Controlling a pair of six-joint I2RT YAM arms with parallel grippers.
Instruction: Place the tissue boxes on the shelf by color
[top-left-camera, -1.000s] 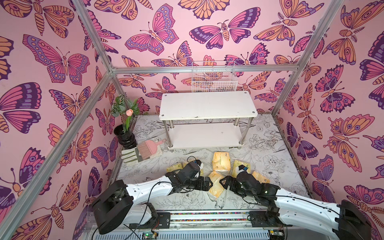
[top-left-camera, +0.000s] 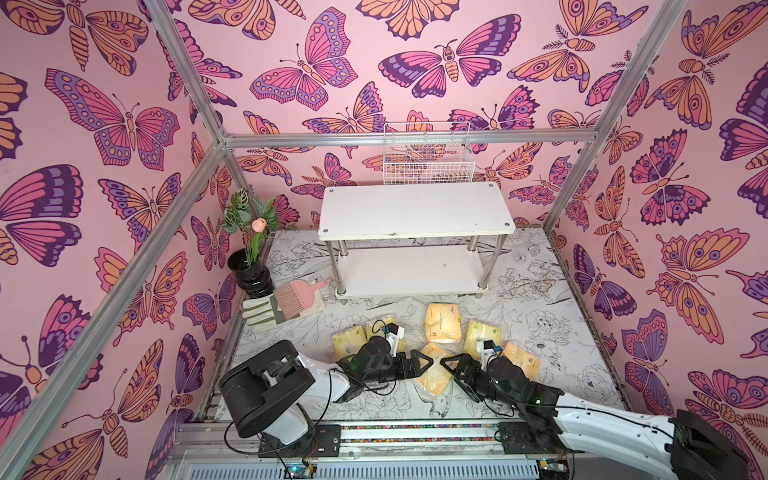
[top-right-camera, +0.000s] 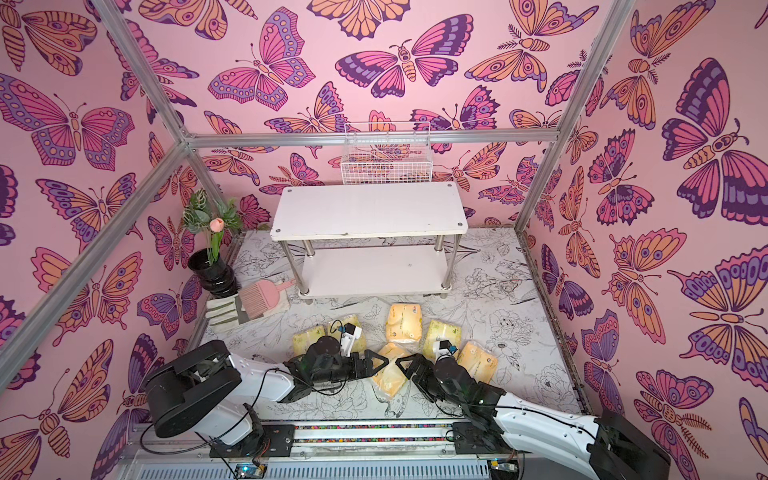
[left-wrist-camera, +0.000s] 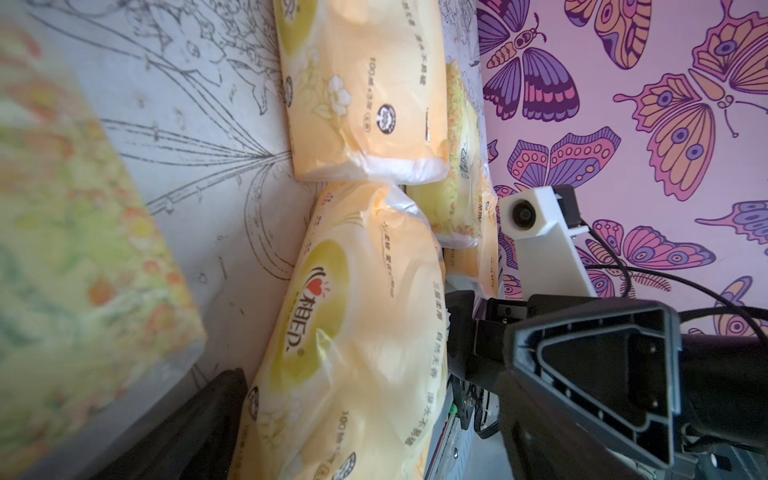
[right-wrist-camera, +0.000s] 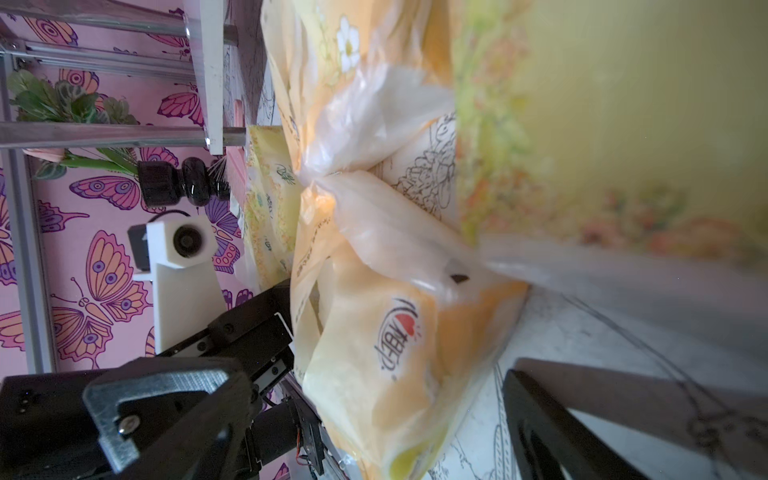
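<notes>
Between my two grippers lies an orange tissue pack (top-left-camera: 433, 369). My left gripper (top-left-camera: 424, 364) is open at its left side, and my right gripper (top-left-camera: 454, 371) is open at its right. In the left wrist view this pack (left-wrist-camera: 352, 336) stretches between the fingers. Just behind it sits a second orange pack (top-left-camera: 443, 322); a third orange pack (top-left-camera: 521, 360) lies at the right. Yellow floral packs lie at the left (top-left-camera: 349, 342) and right (top-left-camera: 481, 336), partly covered by the arms. The white two-tier shelf (top-left-camera: 416, 209) is bare on both levels.
A black vase with a flower (top-left-camera: 253, 272) stands at the back left, beside folded cloths (top-left-camera: 261, 313) and a pink brush (top-left-camera: 296, 297). Behind the shelf is a white wire rack (top-left-camera: 429, 171). The table right of the shelf is clear.
The left arm has shifted to the right and its gripper now reaches closer over the middle orange pack. My right gripper has moved only slightly. The packs and shelf look unmoved.
</notes>
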